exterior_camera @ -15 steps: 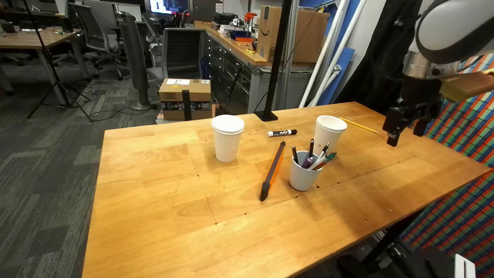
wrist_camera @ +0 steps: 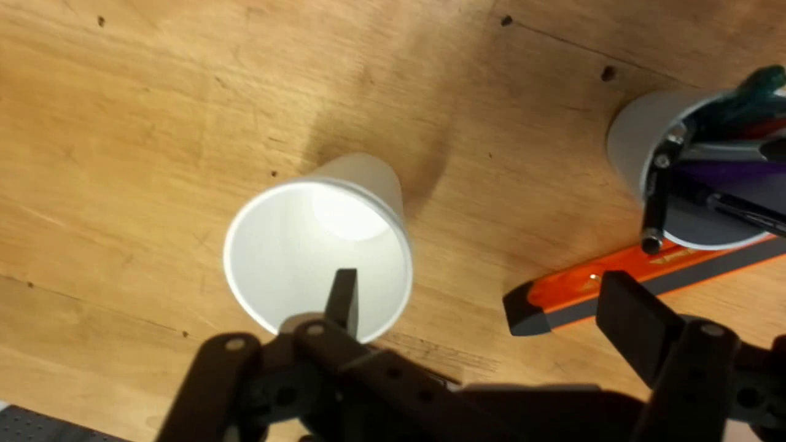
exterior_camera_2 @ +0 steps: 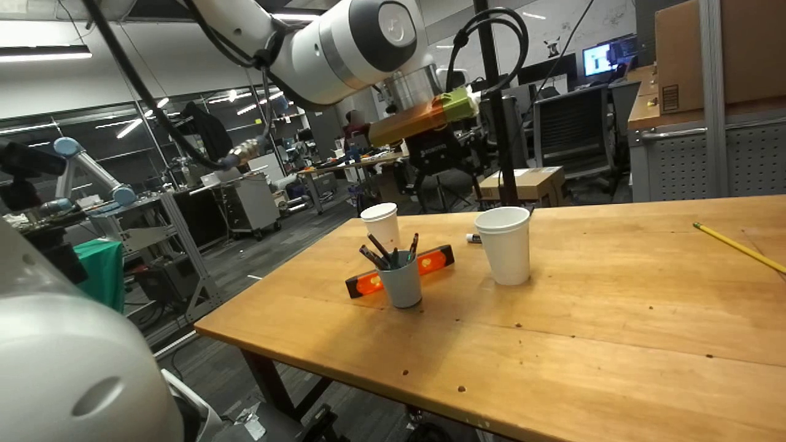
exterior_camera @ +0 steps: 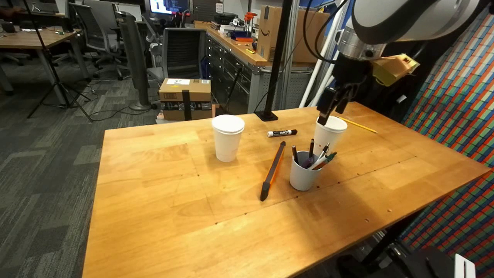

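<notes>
My gripper (exterior_camera: 332, 112) is open and holds nothing. In exterior view 1 it hangs at the upper right, its fingers overlapping the rim of an empty white cup (exterior_camera: 329, 134). Looking down in the wrist view, I see one finger (wrist_camera: 343, 298) across the lower part of that cup's mouth (wrist_camera: 284, 243); the other lies far to the right, over an orange-and-black level (wrist_camera: 589, 283). Exterior view 2 shows the gripper (exterior_camera_2: 447, 180) well above the tabletop. A small grey cup (exterior_camera: 301, 178) with several pens stands near the white cup. Another white cup (exterior_camera: 227, 141) is farther left.
A black-and-white marker (exterior_camera: 282, 133) lies behind the level, and a yellow pencil (exterior_camera: 359, 124) rests near the back right edge. A dark post (exterior_camera: 273, 69) rises at the back edge. The front and left of the wooden table (exterior_camera: 153, 199) are clear.
In exterior view 1 my gripper has moved left and somewhat up, from over the right of the table to the white cup's rim. The objects on the table have not moved.
</notes>
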